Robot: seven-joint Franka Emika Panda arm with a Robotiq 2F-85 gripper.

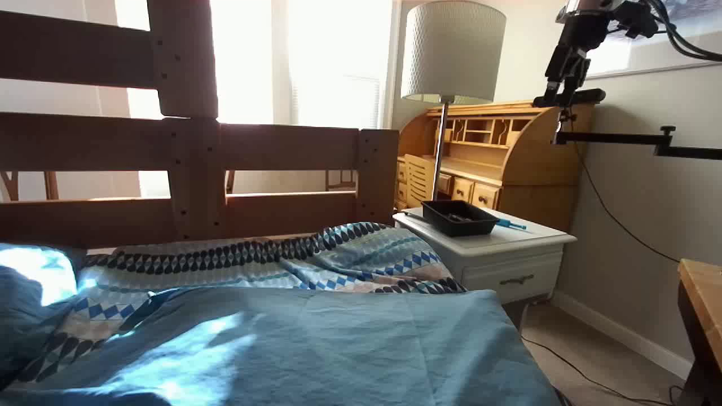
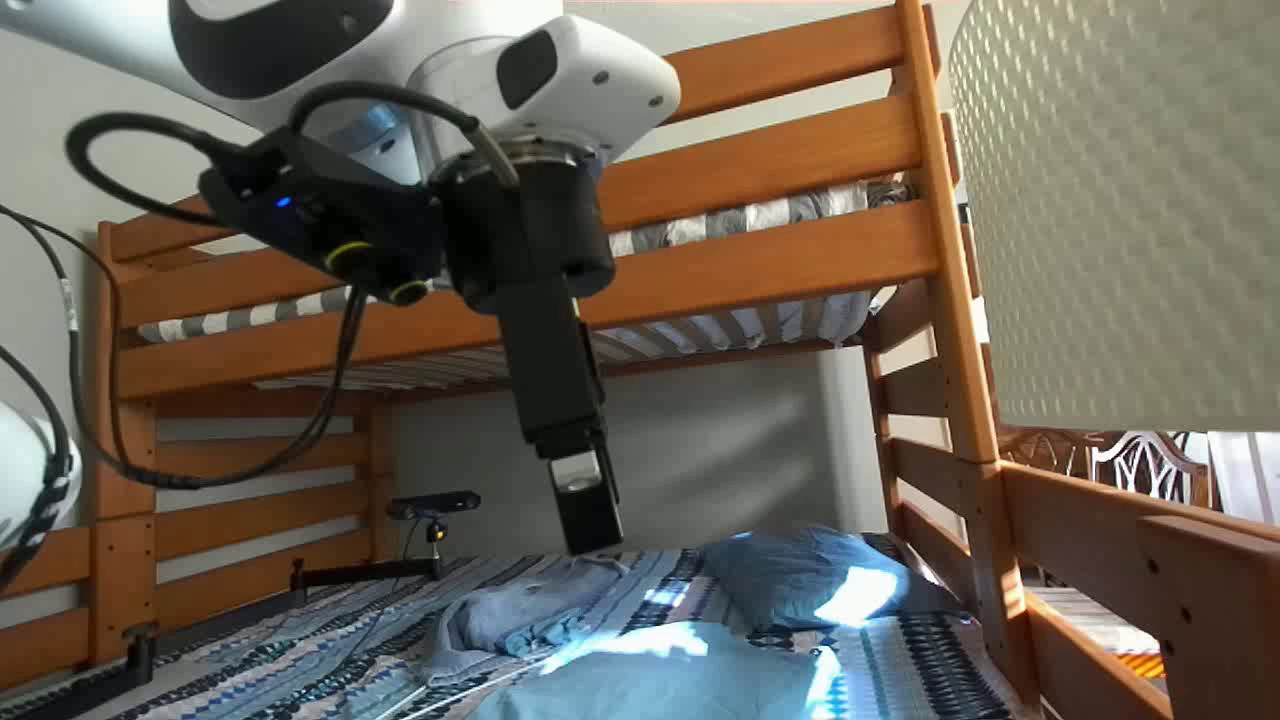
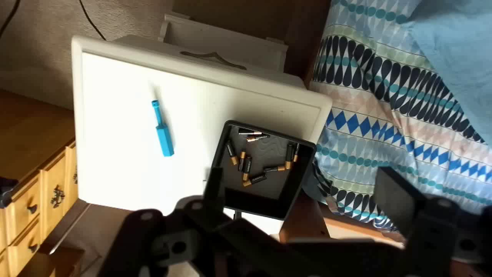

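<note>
In the wrist view my gripper is open, its two fingers wide apart with nothing between them. Below it a black tray (image 3: 297, 196) holds several small black-and-copper batteries (image 3: 255, 179), scattered across its floor. The tray stands on a white nightstand (image 3: 124, 184), near the bed side. A bright blue tool (image 3: 164, 138) with a thick angular handle and thinner shaft lies on the same top, apart from the tray. In exterior view 1 the gripper (image 1: 560, 95) hangs well above the nightstand and to the right of the black tray (image 1: 460, 226).
A tall lamp (image 1: 453, 51) rises beside the nightstand, with a wooden roll-top desk (image 1: 541, 162) behind. The bed with its patterned cover (image 3: 359, 92) borders the nightstand. A bunk frame (image 2: 768, 264) stands around the bed. Free room lies around the blue tool.
</note>
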